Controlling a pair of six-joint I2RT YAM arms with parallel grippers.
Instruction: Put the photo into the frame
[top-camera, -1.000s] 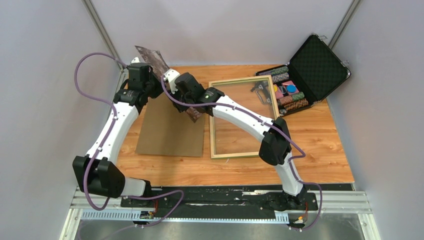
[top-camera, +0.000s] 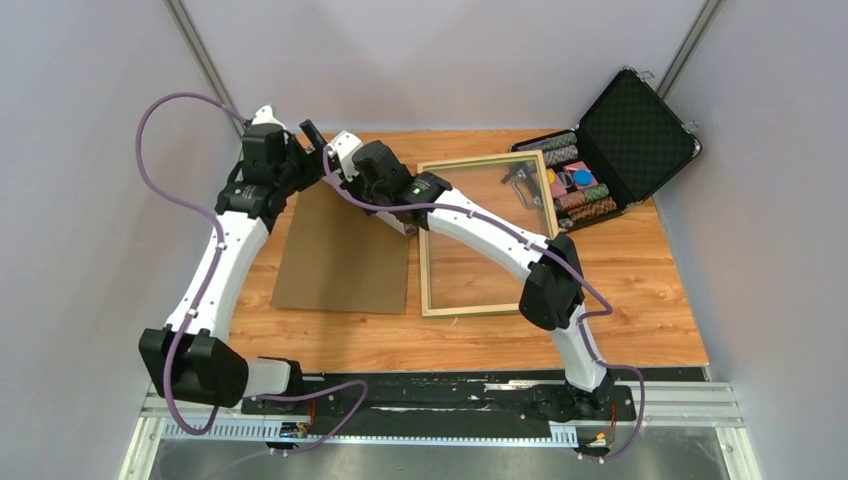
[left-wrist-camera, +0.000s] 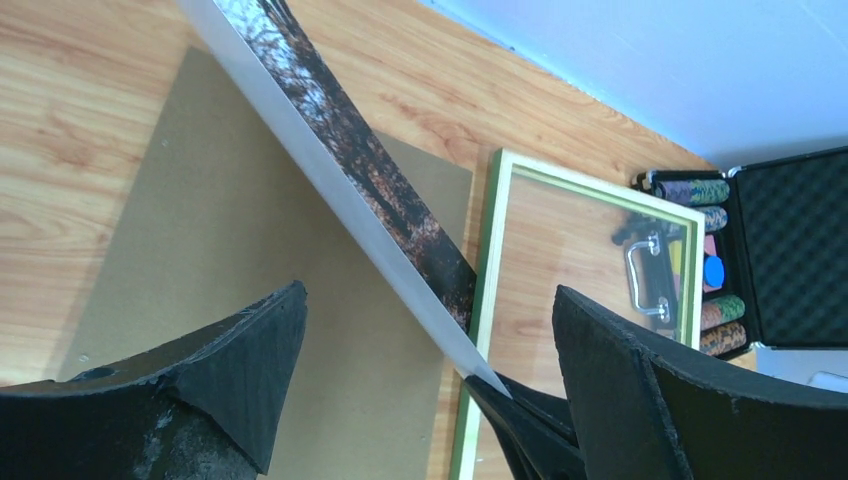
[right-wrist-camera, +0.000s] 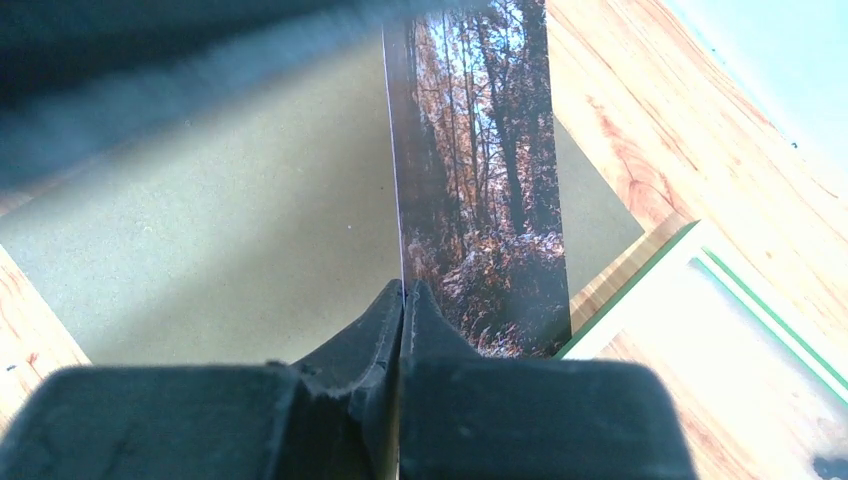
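The photo (right-wrist-camera: 490, 180), a forest picture with a pale back, is held up above the brown board (top-camera: 340, 265). My right gripper is shut on one edge of it. In the left wrist view the photo (left-wrist-camera: 400, 215) runs slantwise, its near end reaching the right gripper's dark fingers (left-wrist-camera: 525, 425). My left gripper stands open, one finger on either side of the view and apart from the photo. Right of the board lies the wooden frame (top-camera: 425, 270), flat, with clear glazing. In the top view the arms hide most of the photo.
An open black case (top-camera: 640, 135) with chips and small items stands at the back right, against the frame's corner. A metal handle-like part (top-camera: 522, 188) shows within the frame's upper right. Bare table (top-camera: 640, 290) lies right of the frame.
The left gripper has opened and moved slightly up and left. The photo's upper part, earlier sticking up behind the left gripper, has swung round. The right arm stays nearly still.
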